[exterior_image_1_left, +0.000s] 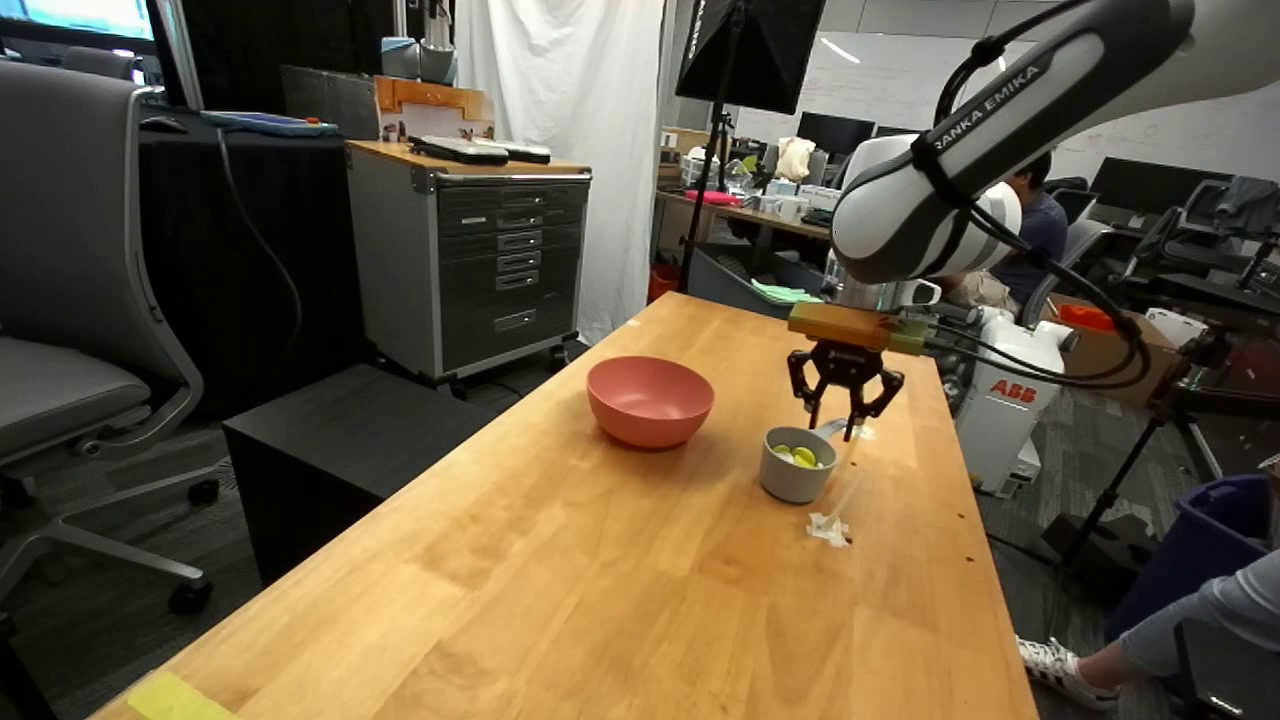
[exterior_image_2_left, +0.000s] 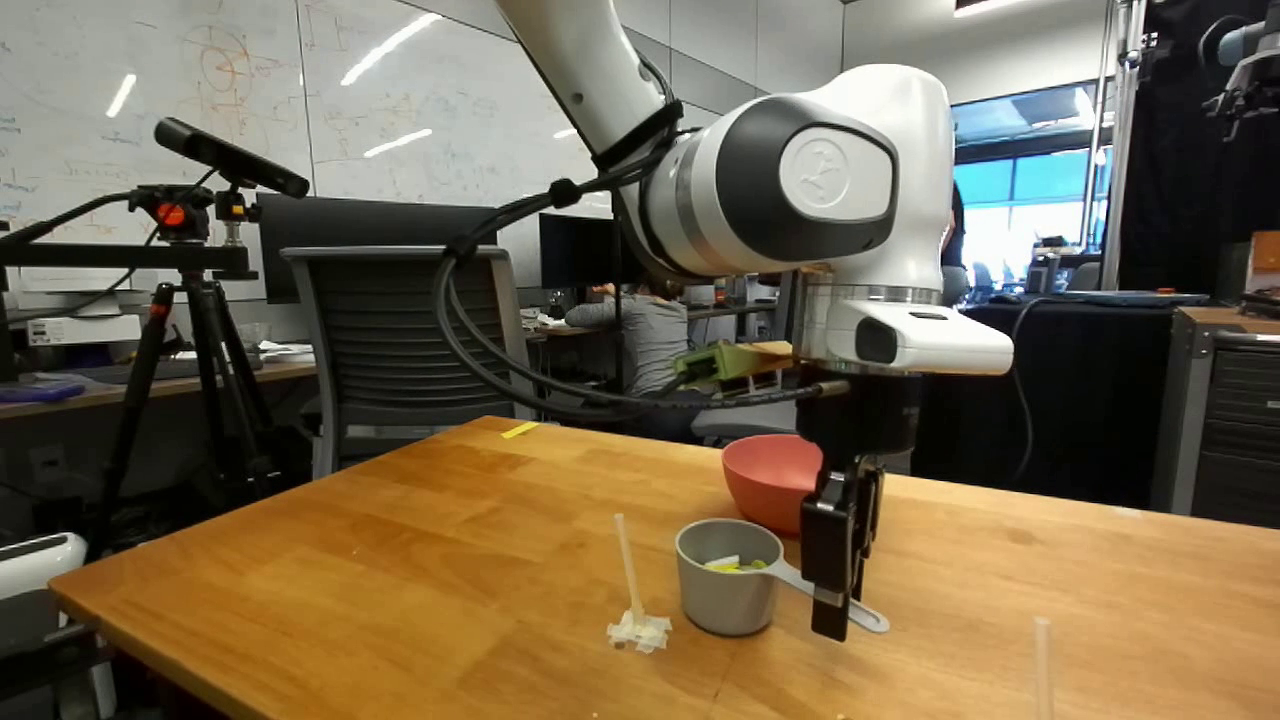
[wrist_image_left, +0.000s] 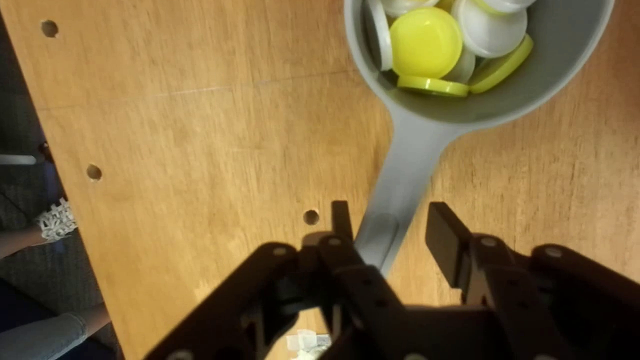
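Observation:
A grey measuring cup (exterior_image_1_left: 793, 482) stands upright on the table, holding several yellow and white caps (wrist_image_left: 427, 43). My gripper is part open, its fingers on either side of the cup's handle (wrist_image_left: 414, 153). A gap shows between the handle and the right finger; the left one lies close beside it, and touch cannot be told. In exterior view 2 the gripper (exterior_image_2_left: 840, 618) points down over the handle, right of the cup. A pink-red bowl (exterior_image_1_left: 650, 402) sits beyond the cup, apart from it.
A clear straw-like post (exterior_image_2_left: 630, 570) is taped upright to the table beside the cup. Another such post (exterior_image_2_left: 1042, 672) stands at the near right. Much of the wooden tabletop (exterior_image_1_left: 576, 564) is free. The table's edge shows at left in the wrist view.

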